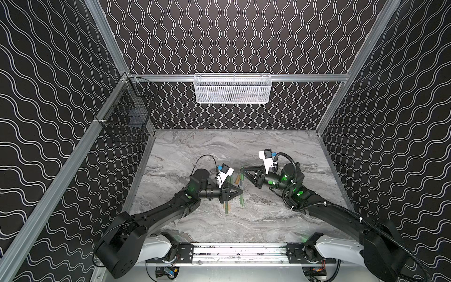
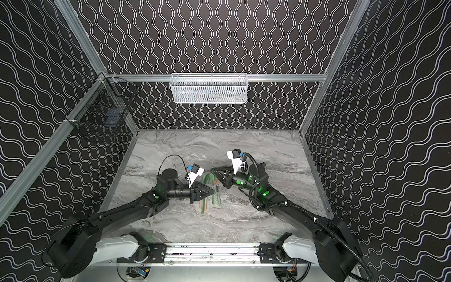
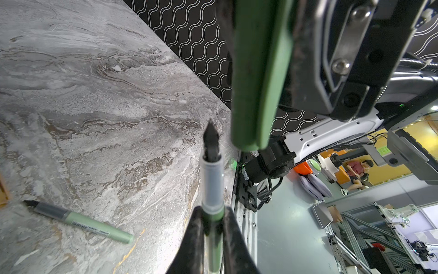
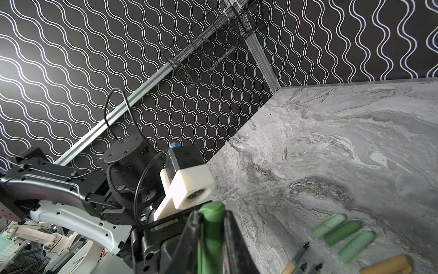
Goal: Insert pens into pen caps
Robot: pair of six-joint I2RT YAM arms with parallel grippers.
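My left gripper is shut on a green pen, which stands with its black tip pointing up in the left wrist view. The right gripper is shut on a green pen cap. Seen from the left wrist, that cap hangs above and slightly right of the pen tip, apart from it. From above, the right gripper stands just behind the left gripper. Loose caps lie on the table in the right wrist view: several green ones and an orange one.
Another green pen lies on the marbled table. Dark pen tips show near the loose caps. A white mesh basket hangs on the back wall, a black wire basket on the left. Most of the tabletop is bare.
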